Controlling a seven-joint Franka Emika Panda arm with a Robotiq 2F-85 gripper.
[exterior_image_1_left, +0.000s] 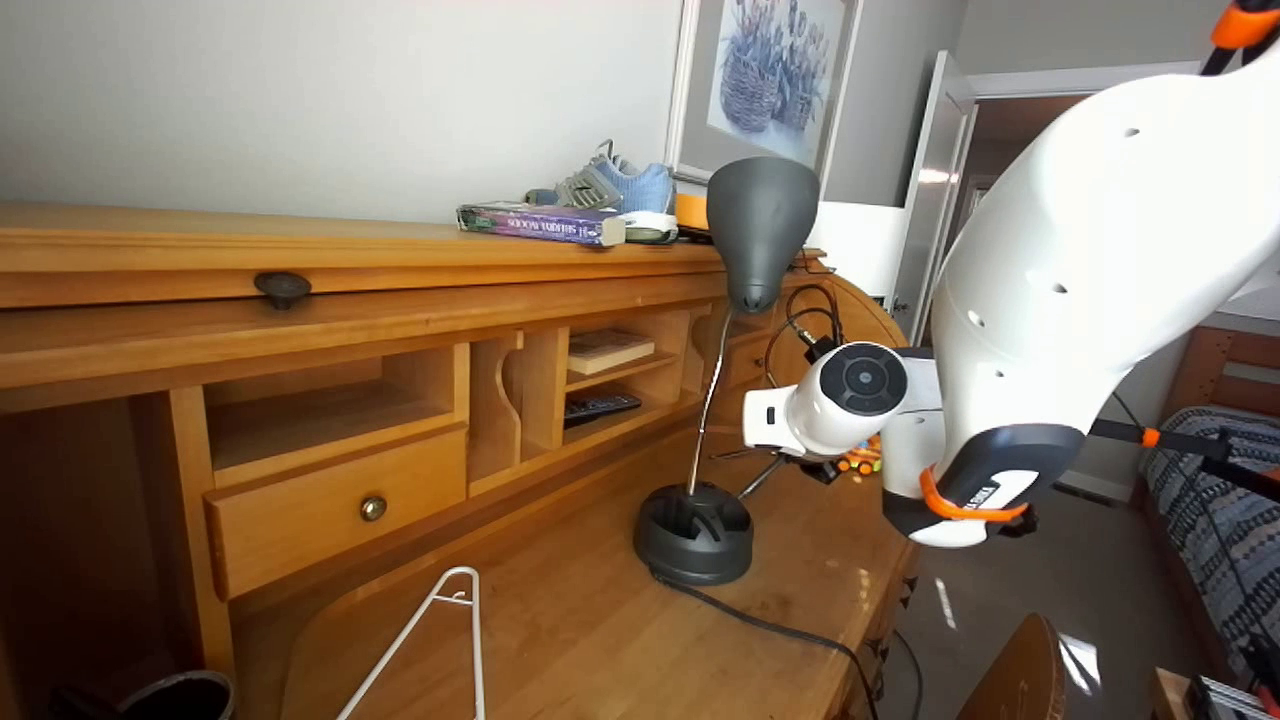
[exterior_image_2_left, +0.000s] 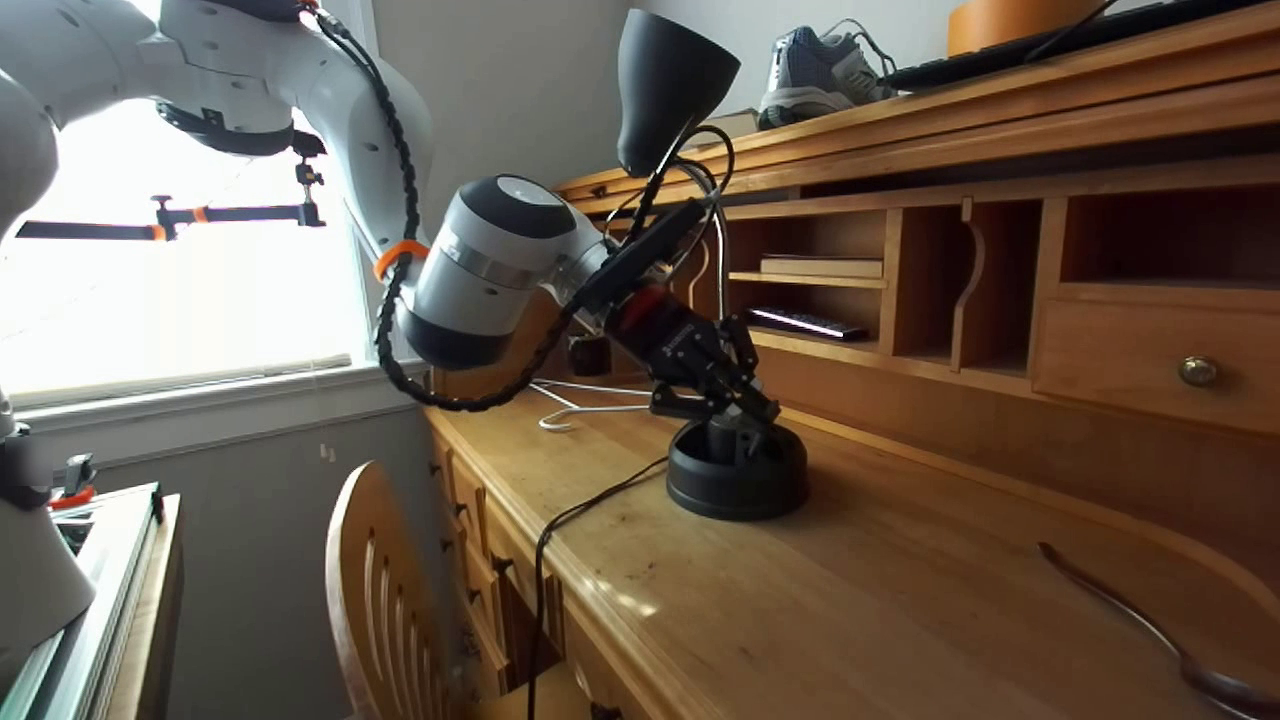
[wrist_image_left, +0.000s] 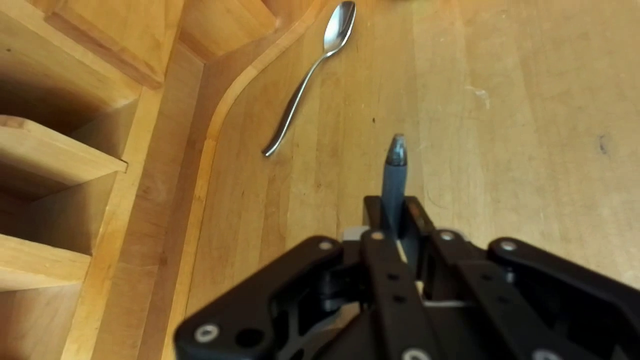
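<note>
A slim grey-blue pen (wrist_image_left: 394, 186) with a metallic tip is held between the fingers of my gripper in the wrist view. The fingers are shut on it, and its tip sticks out past them. In exterior view 2 my gripper (exterior_image_2_left: 763, 414) overlaps the black round lamp base (exterior_image_2_left: 738, 486); whether they touch cannot be told. From exterior view 1 the fingers are largely hidden beyond the lamp (exterior_image_1_left: 763, 222), whose base (exterior_image_1_left: 692, 546) stands upright on the desk.
A spoon (wrist_image_left: 300, 90) lies on the desk, which is bare around it. A white hanger lies at one end. The lamp cord (exterior_image_1_left: 756, 620) runs off the desk edge. A remote (exterior_image_1_left: 596, 408) sits in a cubby; a chair (exterior_image_2_left: 378, 600) stands in front.
</note>
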